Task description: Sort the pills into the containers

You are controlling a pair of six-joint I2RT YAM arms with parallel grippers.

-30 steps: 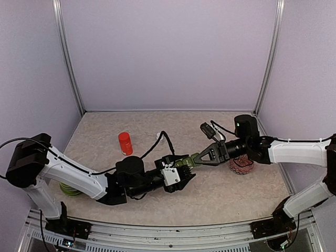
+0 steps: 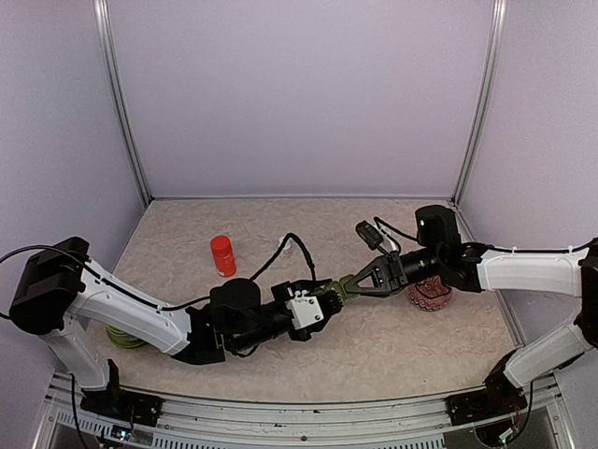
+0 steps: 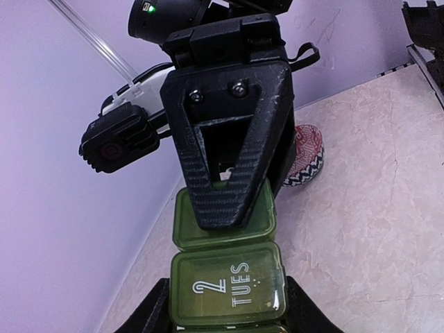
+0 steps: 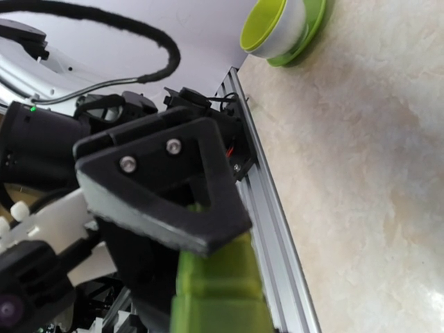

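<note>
A translucent green pill organizer [image 3: 232, 290], its lid marked "2 TUES", is held up between the two arms, clear of the table. My right gripper [image 2: 355, 284] is shut on one end of it; in the left wrist view a black right finger [image 3: 222, 184] lies across the end compartment. At the other end my left gripper [image 2: 329, 297] straddles the organizer, with a finger [image 3: 154, 309] at each side. Whether those fingers press on it cannot be told. In the right wrist view the green organizer [image 4: 220, 288] sits between the left fingers. No pills show.
A red-capped bottle [image 2: 222, 255] stands back left, a small white item [image 2: 284, 243] at back centre. A red patterned bowl [image 2: 430, 294] lies under the right arm. A green-lined cup [image 4: 274, 28] on a green dish is partly in view. Front right table is clear.
Both arms and the organizer stay almost where they were in the top view; the left gripper has shifted only very slightly.
</note>
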